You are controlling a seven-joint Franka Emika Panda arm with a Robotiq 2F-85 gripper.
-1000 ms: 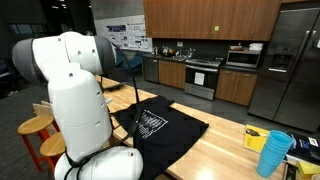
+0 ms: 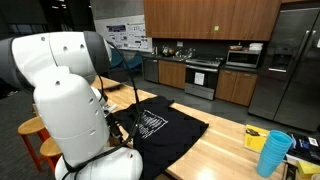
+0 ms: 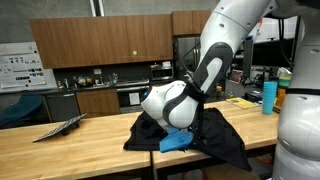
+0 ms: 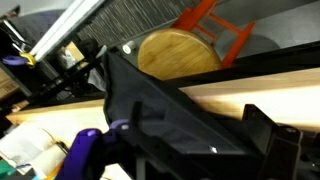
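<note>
A black cloth with a white print, looking like a shirt, lies spread over the wooden table; exterior view 1 shows the cloth (image 2: pixel 180 130) on the table's left half. Its dark fabric (image 3: pixel 225 118) lies behind and right of the arm in exterior view 2. My gripper is open in the wrist view, fingers wide apart and dark against the fabric. Below them the cloth (image 4: pixel 185 108) runs along the table edge. In exterior view 1 the gripper (image 2: pixel 120 127) is low at the cloth's near left side, partly hidden by the arm. Contact with the cloth cannot be judged.
Wooden stools (image 2: pixel 35 127) stand beyond the table's left edge. A blue cup stack (image 2: pixel 272 153) and a yellow item (image 2: pixel 256 137) are at the far right. Bare table (image 2: pixel 215 150) lies between them and the cloth. A dark flat object (image 3: pixel 62 126) sits left in exterior view 2.
In exterior view 1 the arm has swung down and left, bringing the gripper into view beside the cloth. The cloth looks unchanged.
</note>
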